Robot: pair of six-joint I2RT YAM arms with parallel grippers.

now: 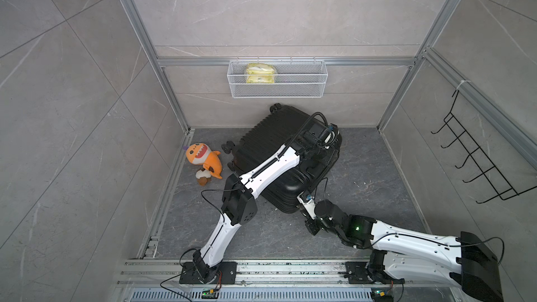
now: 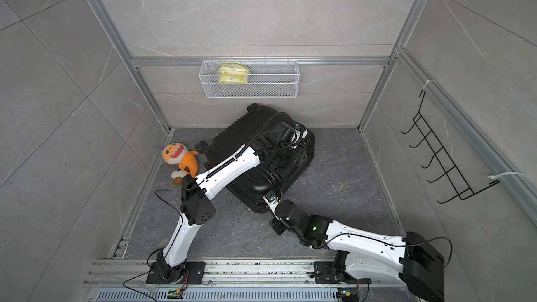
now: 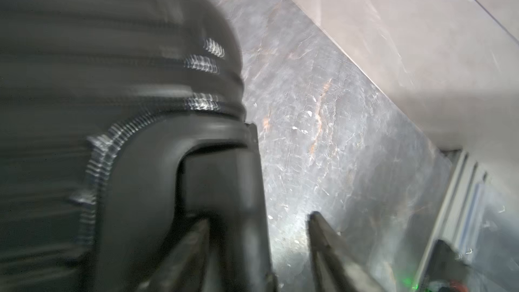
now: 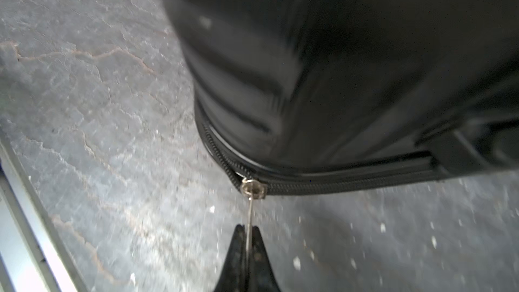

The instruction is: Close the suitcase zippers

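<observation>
The black ribbed suitcase (image 1: pixel 263 141) lies flat on the floor, turned at an angle. In the right wrist view, my right gripper is shut on a thin metal zipper pull (image 4: pixel 250 209). Its slider (image 4: pixel 253 188) sits at the suitcase corner; the teeth split just left of it and run as one line to the right. My left gripper stands open at the suitcase's handle side, its blurred fingers (image 3: pixel 319 238) on either side of the black handle (image 3: pixel 224 183). Nothing shows gripped there. The left arm hides part of the suitcase from above.
An orange shark toy (image 1: pixel 204 158) lies left of the suitcase. A white wire basket (image 1: pixel 278 90) hangs on the back wall, and a black hook rack (image 1: pixel 472 151) on the right wall. Floor (image 1: pixel 369 173) is clear to the right.
</observation>
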